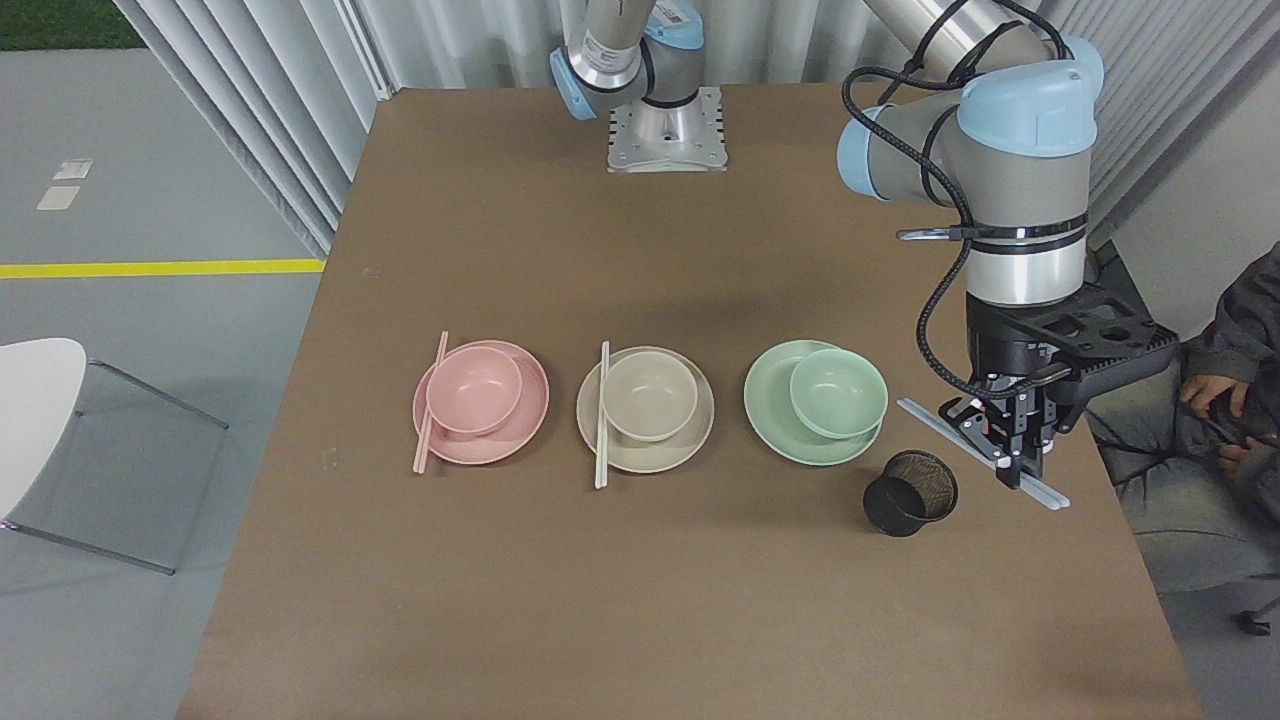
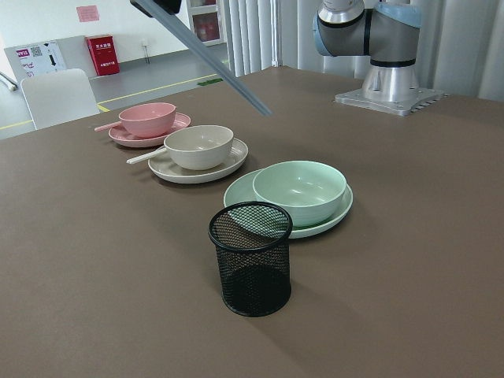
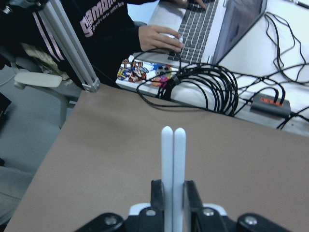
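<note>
My gripper [image 1: 1008, 450] is at the table's right side, right of the green bowl [image 1: 836, 392] on its plate [image 1: 780, 426], shut on a pair of pale chopsticks [image 3: 172, 159], held above the table. A black mesh cup [image 1: 909, 492] stands below the green setting. The pink bowl [image 1: 474, 390] and cream bowl [image 1: 649, 395] sit on matching plates, each with chopsticks [image 1: 602, 450] along the left side. In the left view the held chopsticks [image 2: 206, 55] slant in from the top.
My own arm [image 1: 666, 132] stands at the back. A seated person is beside the right edge. The wrist view shows cables [image 3: 203, 87] and a laptop on an adjoining white table. The near half of the brown table [image 1: 648, 612] is clear.
</note>
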